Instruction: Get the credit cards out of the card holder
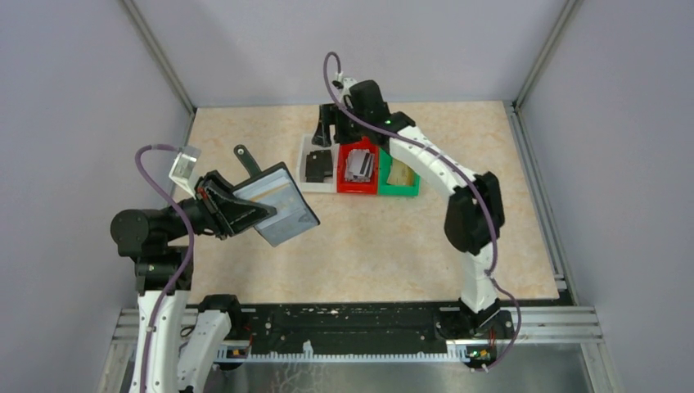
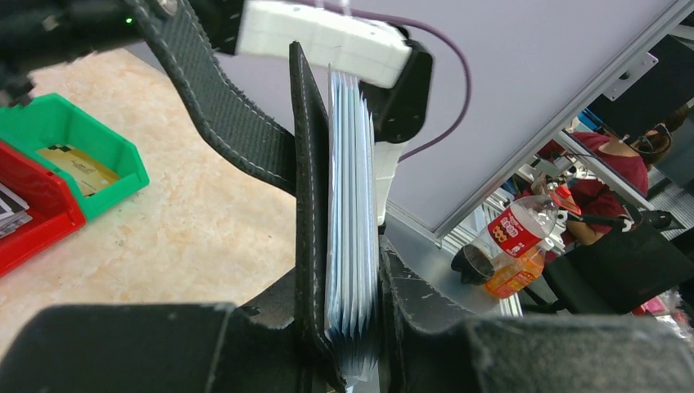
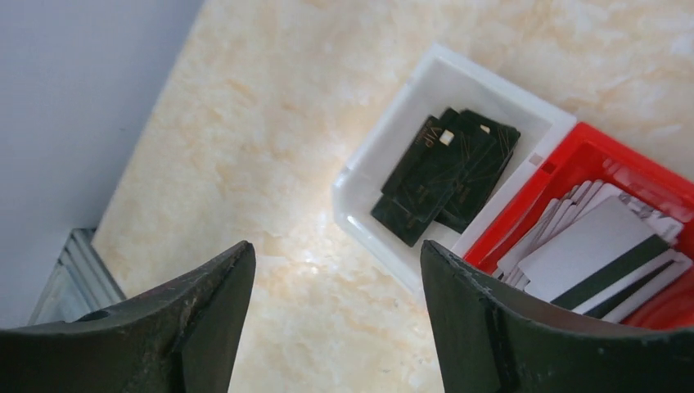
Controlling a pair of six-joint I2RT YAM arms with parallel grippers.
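My left gripper [image 1: 252, 211] is shut on the card holder [image 1: 278, 209], a black folder with a strap and clear card sleeves, held over the table's left part; in the left wrist view its sleeves [image 2: 350, 221] show edge-on. My right gripper [image 1: 323, 131] is open and empty above the white bin [image 1: 331, 185]. Black cards [image 3: 438, 172] lie inside that bin. The red bin [image 1: 358, 188] holds white and grey cards [image 1: 359, 164]; the green bin [image 1: 398, 191] holds yellowish cards [image 1: 400, 172].
The bins stand side by side at the back middle of the table [image 1: 368, 254], whose front and sides are clear. Walls bound it at the back and both sides.
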